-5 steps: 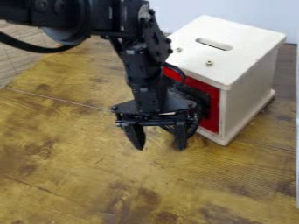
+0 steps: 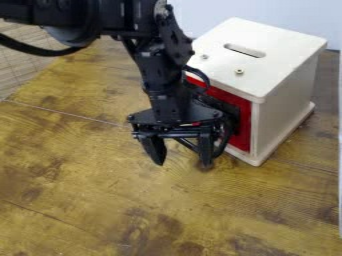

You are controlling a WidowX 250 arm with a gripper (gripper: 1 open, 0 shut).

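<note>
A black robot arm reaches down from the top left to my gripper, which hangs low over the wooden floor in front of a white box with a red front panel. The two black fingers stand apart, with floor visible between them and nothing held. The gripper and arm hide much of the red front, so what lies behind them cannot be told.
The box has a slot and small knobs on its top. The wooden floor is clear to the left and front. A pale wall stands behind, and a light tiled patch is at the upper left.
My gripper has risen very slightly and shifted a little, staying in front of the box. The box has not moved.
</note>
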